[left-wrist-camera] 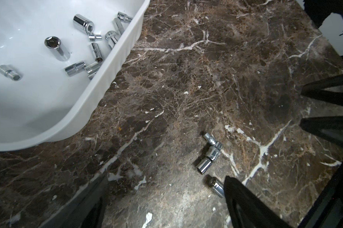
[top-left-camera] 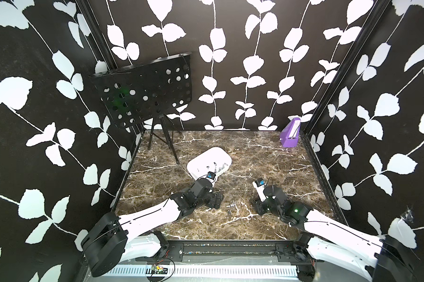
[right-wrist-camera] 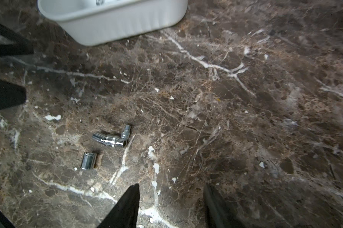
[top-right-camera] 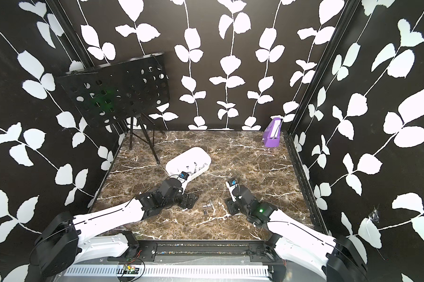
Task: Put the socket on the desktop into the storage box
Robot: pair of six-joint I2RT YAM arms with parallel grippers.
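Several chrome sockets [left-wrist-camera: 214,152] [right-wrist-camera: 109,139] lie loose on the marble desktop between my grippers, with one [left-wrist-camera: 216,186] [right-wrist-camera: 88,160] slightly apart. The white storage box [left-wrist-camera: 76,114] [right-wrist-camera: 118,26] holds several more sockets and stands behind them. My left gripper hangs above the desktop in front of the box, open, with nothing between its fingers. My right gripper is to the right of the loose sockets, open and empty.
A black perforated stand [top-left-camera: 141,89] stands at the back left, a purple object [top-left-camera: 289,134] at the back right. The desktop [top-left-camera: 259,159] is clear behind the right gripper.
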